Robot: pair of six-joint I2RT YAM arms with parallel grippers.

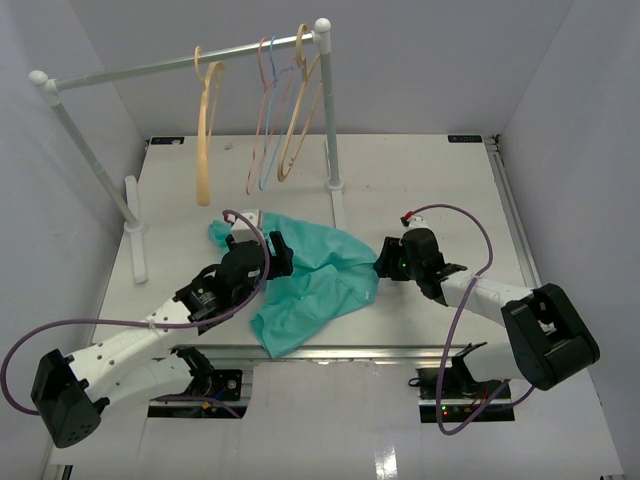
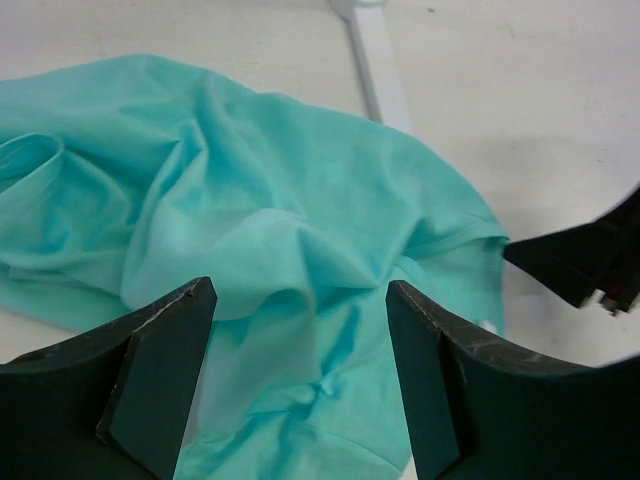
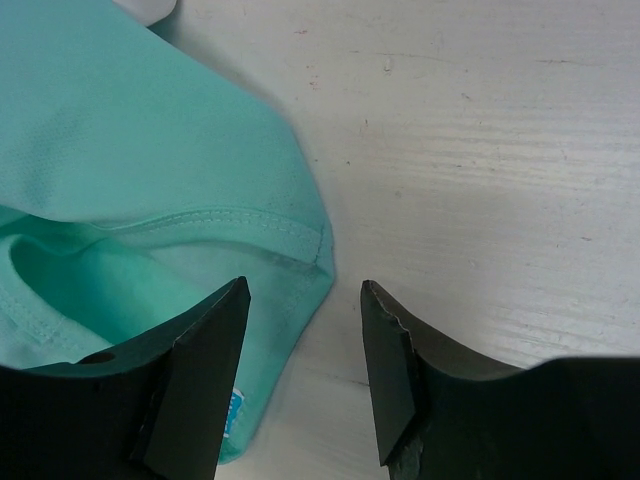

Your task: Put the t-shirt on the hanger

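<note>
The teal t shirt (image 1: 315, 290) lies crumpled on the white table, with folds and a stitched hem (image 3: 250, 225) showing at its right edge. My left gripper (image 1: 282, 255) is open above the shirt's upper left part, nothing between its fingers; the shirt fills the space below it in the left wrist view. My right gripper (image 1: 390, 258) stands open over the shirt's right edge, where cloth and bare table lie beneath its fingers (image 3: 190, 380).
A white rack (image 1: 140, 70) stands at the back left, carrying wooden hangers (image 1: 203, 170) and pink and blue hangers (image 1: 265, 150). The table right of the shirt and behind my right arm is clear.
</note>
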